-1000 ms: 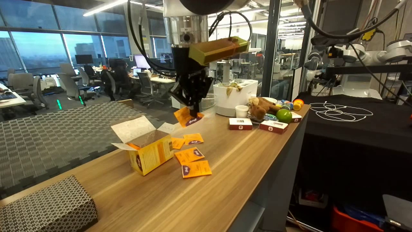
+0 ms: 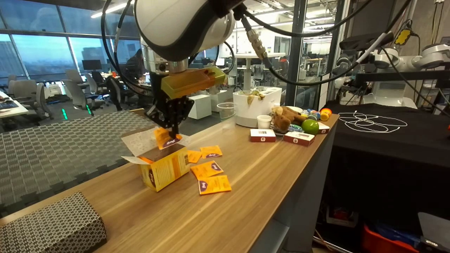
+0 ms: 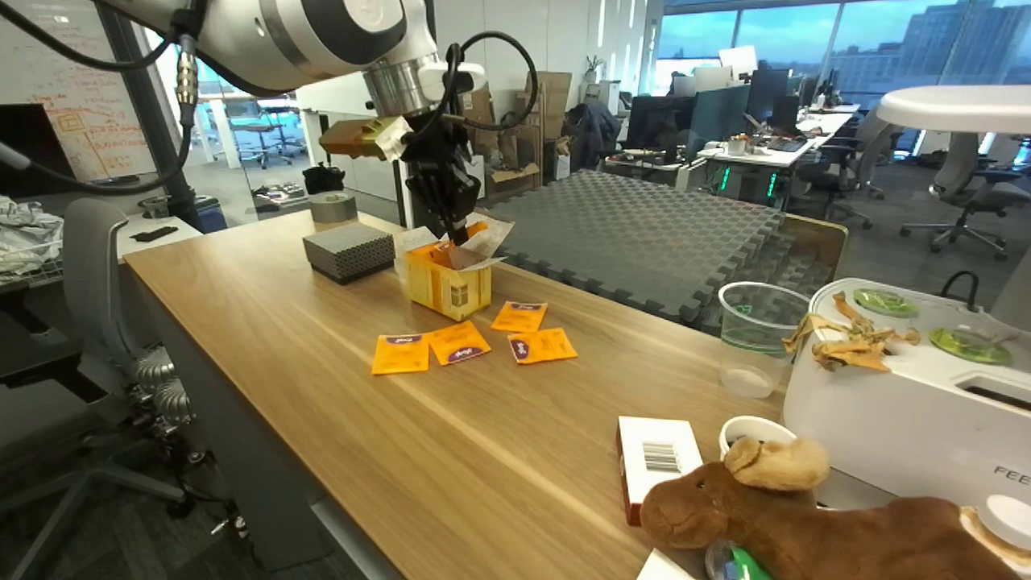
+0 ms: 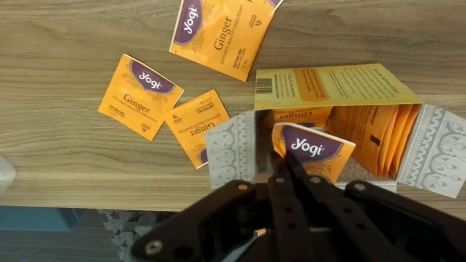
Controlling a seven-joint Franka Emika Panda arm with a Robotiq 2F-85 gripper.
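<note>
My gripper is shut on an orange Yogi tea packet (image 4: pixel 325 150), pinched at one edge. In the wrist view the packet overlaps the opening of the yellow tea box (image 4: pixel 336 87), whose flaps are spread. From the first exterior view, the held packet (image 2: pixel 165 138) hangs just over the box (image 2: pixel 171 168). Inside the box, several orange packets (image 4: pixel 380 135) stand at one end and another packet (image 4: pixel 301 115) shows beneath the held one. More packets (image 3: pixel 541 345) lie flat on the table beside the box, two of them (image 4: pixel 139 98) overlapping or touching.
A dark patterned box (image 2: pixel 55 223) sits on the table past the tea box. White-and-red boxes (image 2: pixel 262 135), a paper cup (image 2: pixel 264 122), a plush toy (image 3: pixel 773 512) and a white planter (image 3: pixel 899 406) fill one end of the table. The middle of the wooden table (image 3: pixel 387 435) is bare.
The gripper, with the packet in it, has moved left and lower in the first exterior view, from clear of the box to over its opening. The box and loose packets have stayed put.
</note>
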